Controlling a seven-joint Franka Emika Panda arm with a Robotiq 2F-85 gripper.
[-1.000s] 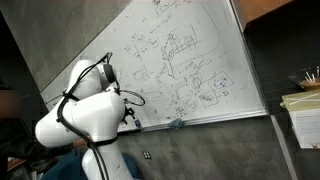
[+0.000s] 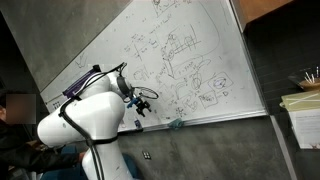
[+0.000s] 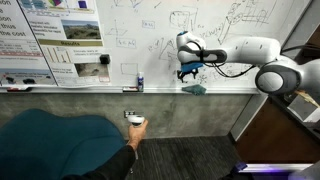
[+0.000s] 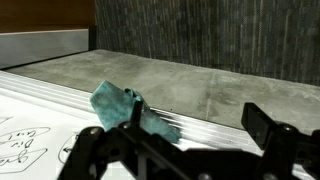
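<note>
A crumpled teal cloth (image 4: pixel 118 102) rests on the ledge at the whiteboard's lower edge, partly hidden by the left finger in the wrist view. The same cloth (image 3: pixel 194 89) shows just below my gripper (image 3: pixel 187 73) in exterior view 2. My gripper is open, its dark fingers spread wide and nothing held between them. In exterior view 1 the gripper (image 2: pixel 143 98) is in front of the whiteboard (image 2: pixel 215 60), up and left of the cloth (image 2: pixel 177 124) and apart from it.
On the ledge (image 3: pixel 230 92) stand a marker bottle (image 3: pixel 140 80) and other small items left of the cloth. Posters (image 3: pixel 75 30) cover the board's left part. A person's hand (image 3: pixel 137 130) holds a device below the ledge, beside a teal chair (image 3: pixel 60 145).
The gripper has come out from behind the arm and moved right along the board in exterior view 1, closer to the cloth. The cloth has stayed in place.
</note>
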